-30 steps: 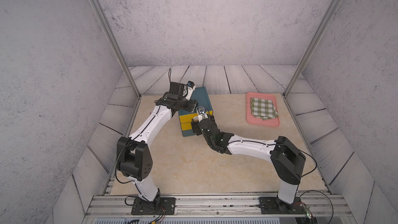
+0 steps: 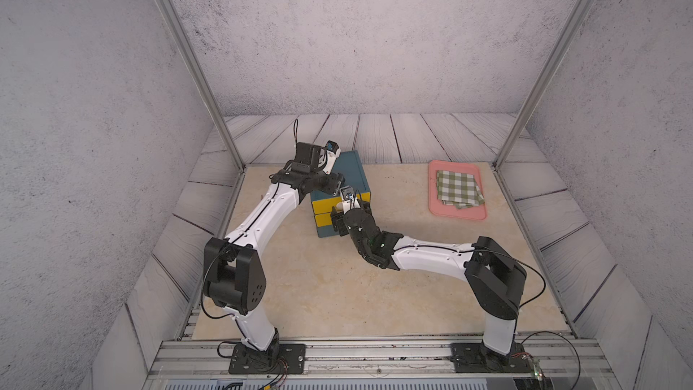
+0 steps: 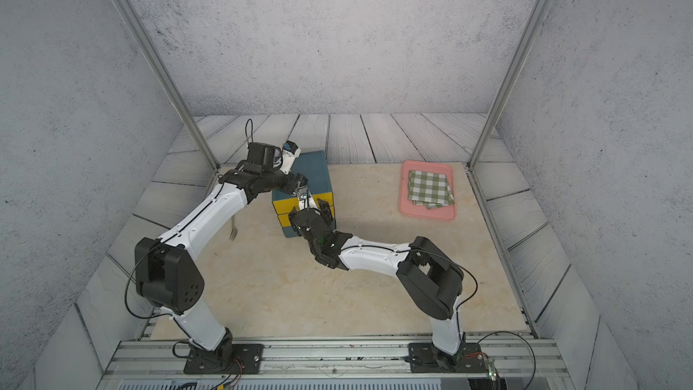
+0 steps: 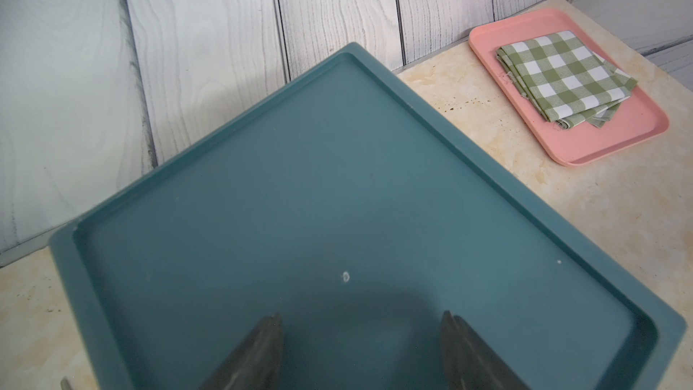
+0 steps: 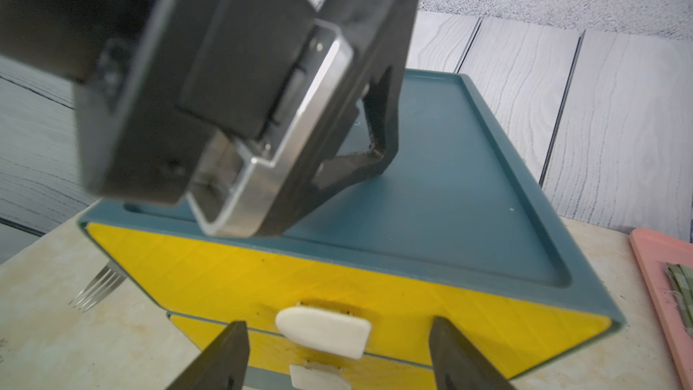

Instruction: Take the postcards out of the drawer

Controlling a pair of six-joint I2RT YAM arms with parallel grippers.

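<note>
A dark teal cabinet point(image 5: 433, 173) has yellow drawer fronts, both shut. The upper drawer point(image 5: 209, 267) carries a white handle point(image 5: 325, 330); a second white handle point(image 5: 317, 377) shows on the lower drawer point(image 5: 389, 372). My right gripper is open in front of the cabinet, one finger on each side of the upper handle and apart from it. Over the cabinet top point(image 4: 346, 195) stands my left gripper, open with nothing between its fingers. No postcards can be seen; the drawers' insides are hidden.
At the right lies a pink tray point(image 2: 451, 211) holding a folded green checked cloth point(image 2: 458, 187). A fork point(image 5: 99, 286) lies left of the cabinet. The two grippers are close together at the cabinet's front edge. The front of the table point(image 2: 346, 303) is clear.
My right gripper has shifted slightly left along the cabinet front over the last second. The left arm and drawers look unchanged.
</note>
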